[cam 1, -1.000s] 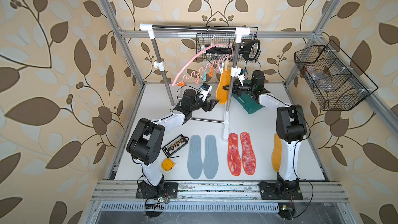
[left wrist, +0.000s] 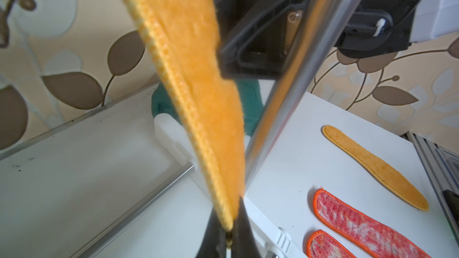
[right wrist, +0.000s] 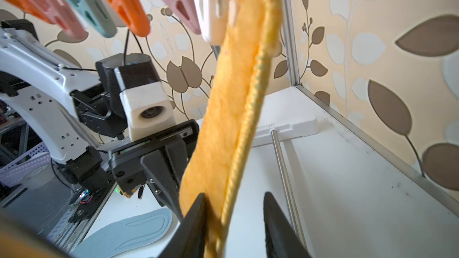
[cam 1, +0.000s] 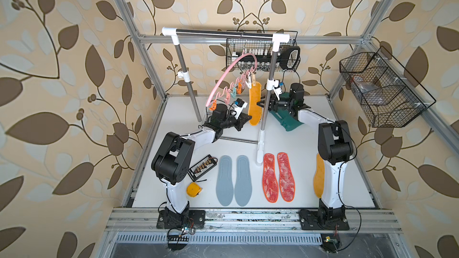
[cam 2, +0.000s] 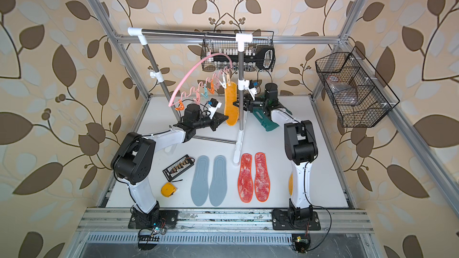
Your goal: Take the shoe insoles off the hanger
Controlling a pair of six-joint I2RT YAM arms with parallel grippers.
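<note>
An orange insole (cam 1: 254, 102) hangs from clips on the pink hanger (cam 1: 229, 69). My left gripper (cam 1: 245, 118) is shut at the insole's lower end; in the left wrist view the insole runs down to its fingertips, and whether it lies between them is unclear. My right gripper is part open beside the insole, its left finger touching or very near the orange fabric. Two grey-blue insoles (cam 2: 217, 179), two red insoles (cam 2: 245, 176) and another orange insole (left wrist: 373, 164) lie on the table.
The metal rack's post (cam 2: 241, 105) stands between the arms. A green cloth (cam 1: 289, 121), a small electronic board (cam 1: 202, 167) and a yellow tape measure (cam 1: 193, 189) lie on the table. Wire baskets (cam 1: 382, 86) hang at the back and right.
The hanger has swung slightly and its top has moved left and down, with the hanging insole now reaching lower. My left arm has shifted slightly; the right arm barely moved.
</note>
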